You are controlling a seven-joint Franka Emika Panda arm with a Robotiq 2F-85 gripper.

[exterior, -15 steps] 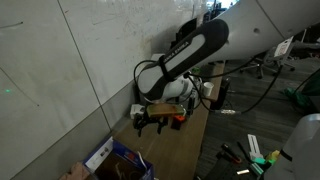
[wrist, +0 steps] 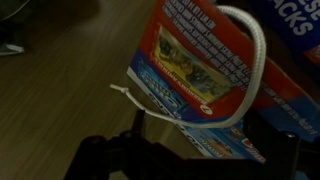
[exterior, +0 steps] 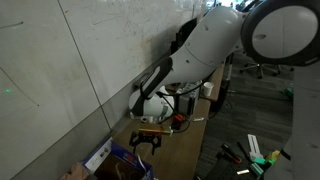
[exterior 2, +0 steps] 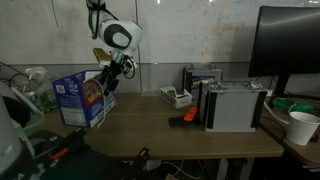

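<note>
A blue and red snack box (exterior 2: 72, 95) stands at the left of the table, and its printed side (wrist: 200, 65) fills much of the wrist view. A white cord (wrist: 255, 75) curves across the box, one loose end over the tabletop. My gripper is open, its fingers set wide apart at the bottom of the wrist view. In exterior view 1 the gripper (exterior: 147, 141) is low beside the open-topped blue box (exterior: 122, 160). Part of the cord shows between the fingers in the wrist view; whether they touch it I cannot tell.
A grey-sided box (exterior 2: 230, 108), a white container (exterior 2: 175, 97) and an orange and black object (exterior 2: 185, 121) stand right of the snack box. Farther right are a white mug (exterior 2: 301, 127) and a monitor (exterior 2: 286, 42). Bare tabletop (exterior 2: 145, 135) lies in the middle.
In exterior view 1 my gripper has come down and toward the blue box. The box stays in about the same place.
</note>
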